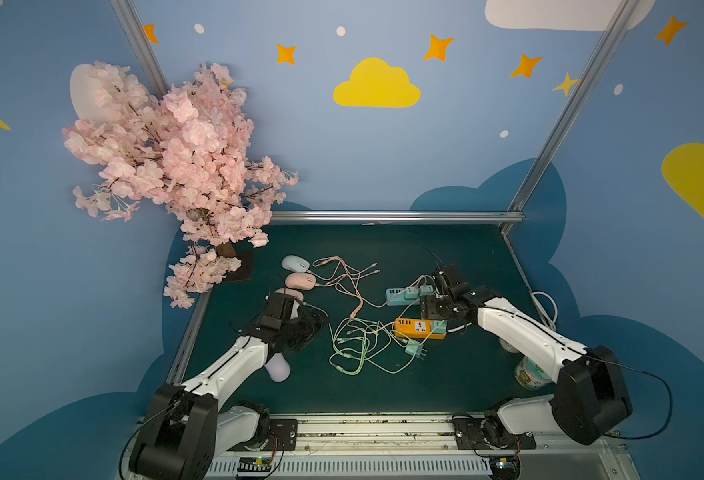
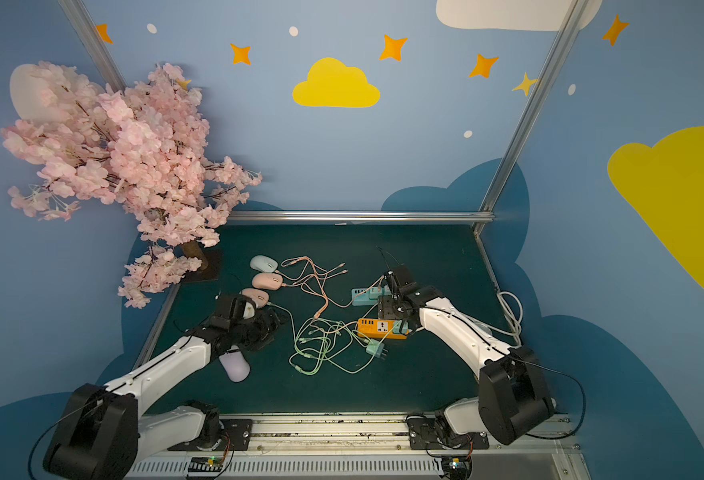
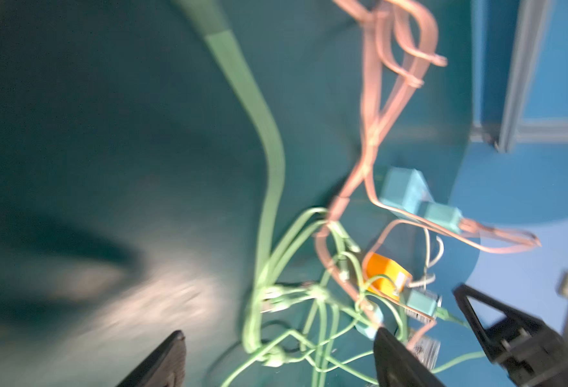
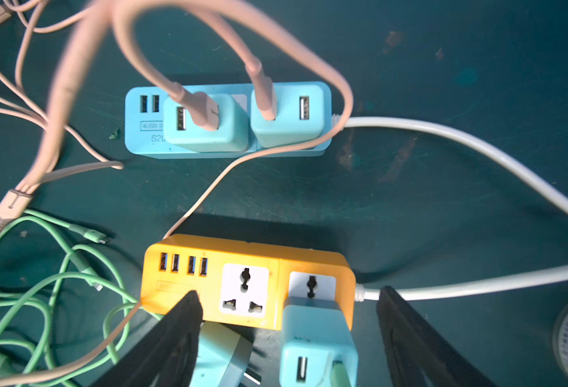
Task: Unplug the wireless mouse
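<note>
On the dark table lie several mice: a pale blue mouse [image 1: 295, 263], a pink mouse [image 1: 300, 281], another partly hidden pink one [image 2: 256, 297], and a lavender mouse [image 1: 277, 368]. My left gripper is over the table just right of the mice, its fingers apart and no object clearly held; a green cable [image 3: 274, 161] runs beneath it. Open above the orange power strip [image 4: 209, 251] is my right gripper. A teal adapter [image 4: 316, 342] with a green cable is plugged into that strip, between the fingers but not visibly gripped. Which cable belongs to which mouse cannot be told.
A blue strip [image 4: 148, 138] behind holds two teal adapters with pink cables. A loose teal adapter [image 4: 222, 354] lies beside the orange strip. Tangled green cables [image 1: 356, 352] and pink cables [image 1: 352, 280] cover the middle. A blossom tree [image 1: 196, 160] stands at left.
</note>
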